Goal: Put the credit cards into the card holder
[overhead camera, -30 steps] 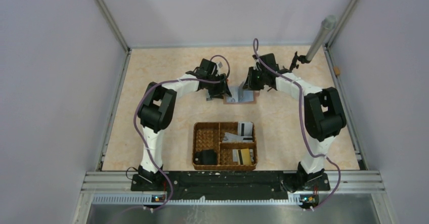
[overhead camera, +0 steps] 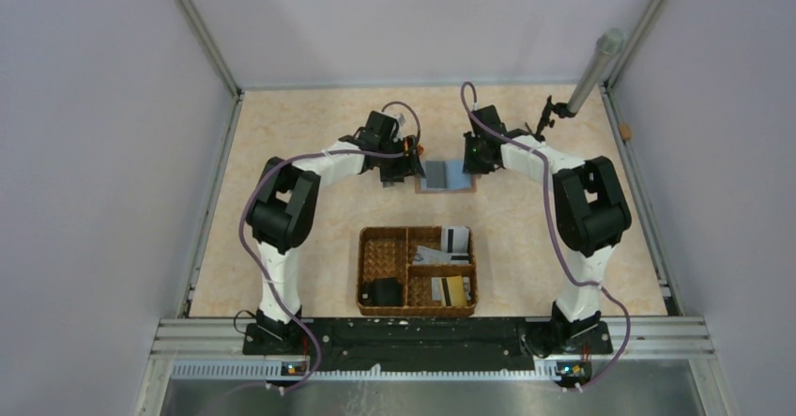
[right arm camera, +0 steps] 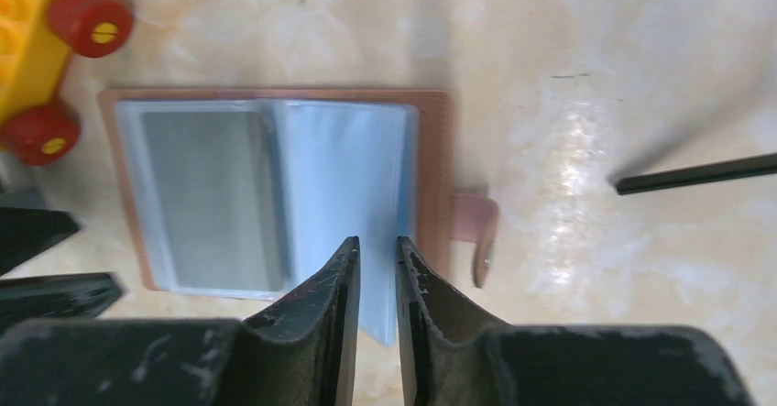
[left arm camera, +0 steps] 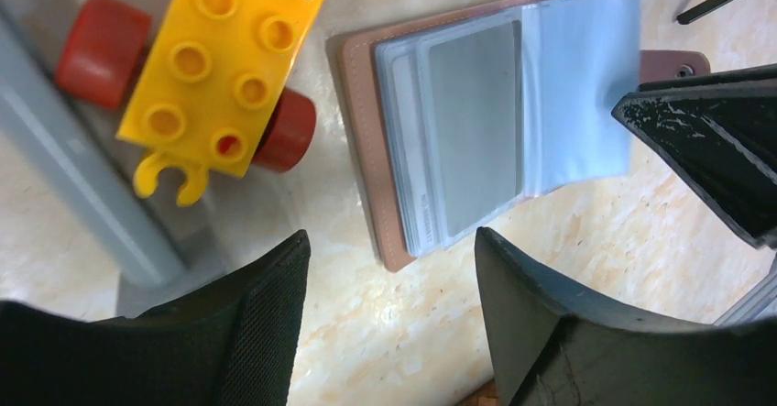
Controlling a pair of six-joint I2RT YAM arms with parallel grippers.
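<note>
The brown card holder (overhead camera: 447, 191) lies spread out at the table's centre. Its clear sleeves lie mostly flat, a grey panel (right arm camera: 202, 191) at left and a light blue one (right arm camera: 339, 177) at right. At the holder's left edge, my left gripper stands open and empty. My right gripper is over the blue sleeve's free edge, a narrow gap between its fingers; the sleeve shows through that gap, but I cannot tell whether they touch it. Pale cards (overhead camera: 454, 239) and a gold card (overhead camera: 456, 291) lie in the basket's right compartments.
The divided wicker basket (overhead camera: 407, 269) stands at the front, a black item (overhead camera: 383, 291) in its left part. A yellow toy brick with red wheels (left arm camera: 220, 58) sits close behind the holder's left side. A thin black rod (right arm camera: 696, 175) reaches in from the right.
A sleeve that was raised near the holder's middle now lies down on the left. My right gripper has moved right and slightly nearer; the left has shifted slightly left.
</note>
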